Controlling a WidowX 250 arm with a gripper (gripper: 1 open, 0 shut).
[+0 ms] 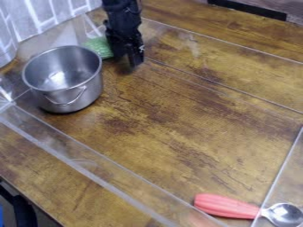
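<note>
The black robot gripper (126, 51) reaches down at the top left, just behind and right of a steel pot (62, 80). A green object (99, 48), perhaps a cloth, lies low behind it, partly hidden by the gripper. The fingers are dark and small, so whether they are open, shut or holding the green object is unclear. A scoop with a pink handle (228, 205) lies at the front right.
Clear plastic walls border the wooden table (178, 115), with a pale curtain-like backdrop (24, 27) at the back left. The middle and right of the table are otherwise free.
</note>
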